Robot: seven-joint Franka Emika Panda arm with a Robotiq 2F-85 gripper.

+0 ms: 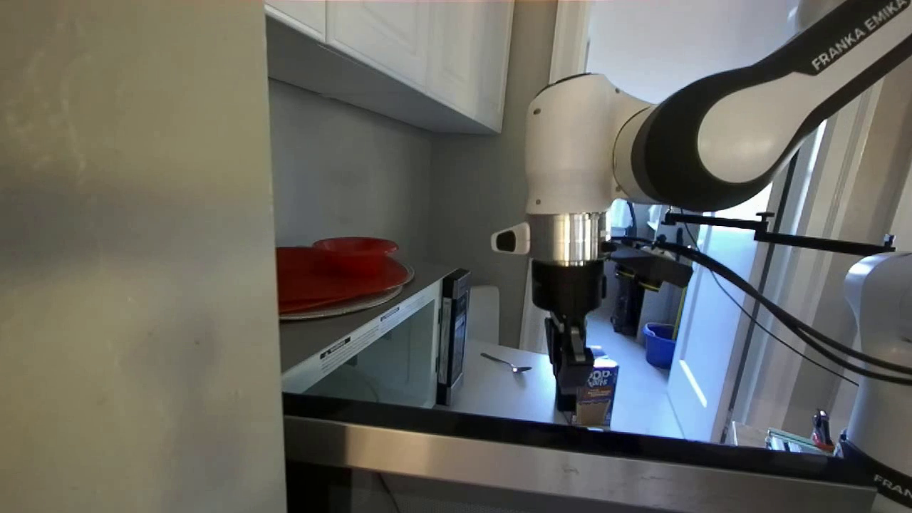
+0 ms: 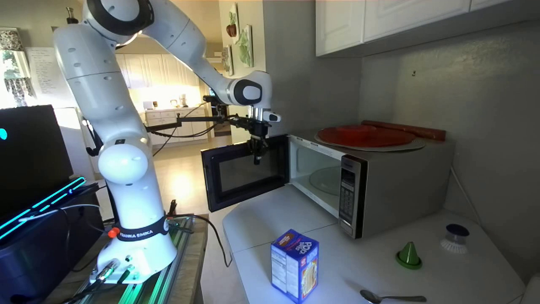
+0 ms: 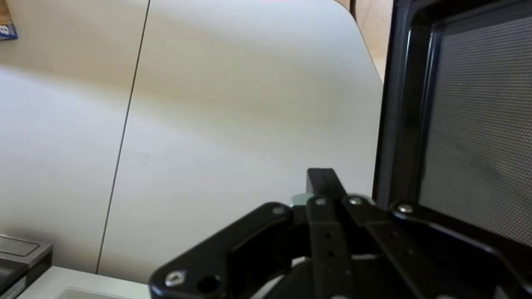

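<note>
My gripper points downward, shut, with nothing visible between its fingers. In exterior view 2 it hangs in front of the inner face of the open microwave door. The wrist view has this black-framed door just to the right of the fingers. The microwave stands open on the white counter, and a glass turntable shows inside. A blue Pop-Tarts box stands upright near the counter's front edge; only its corner appears in the wrist view.
A red plate rests on top of the microwave. On the counter are a green cone-shaped item, a round brush and a metal utensil. Bare counter lies below the gripper. White cabinets hang above.
</note>
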